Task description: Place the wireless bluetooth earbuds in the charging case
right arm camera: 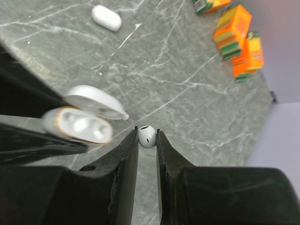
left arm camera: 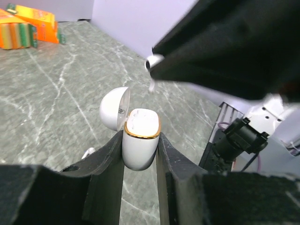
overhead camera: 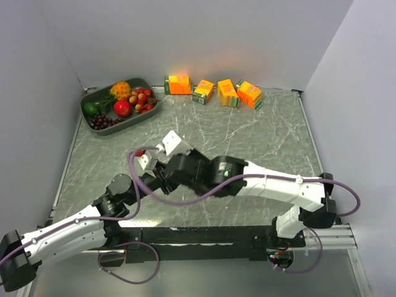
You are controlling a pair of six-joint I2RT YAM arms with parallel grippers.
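A white charging case (left arm camera: 139,154) with a gold-coloured rim is clamped in my left gripper, its lid (left arm camera: 111,108) swung open. In the right wrist view the case (right arm camera: 80,124) shows its top at the left; whether its hollows are filled cannot be told. My right gripper is shut on a white earbud (right arm camera: 147,138), apart from the case and to the right of it. From the left wrist view, that earbud (left arm camera: 153,61) hangs above the case, its stem pointing down. In the top view the arms hide the case and earbud.
A white oval object (right arm camera: 107,18) lies on the marble table. Several orange boxes (overhead camera: 227,93) line the back, and a dark tray (overhead camera: 133,125) of produce stands back left. A small red item (overhead camera: 140,153) lies close to the left gripper. The table's right side is clear.
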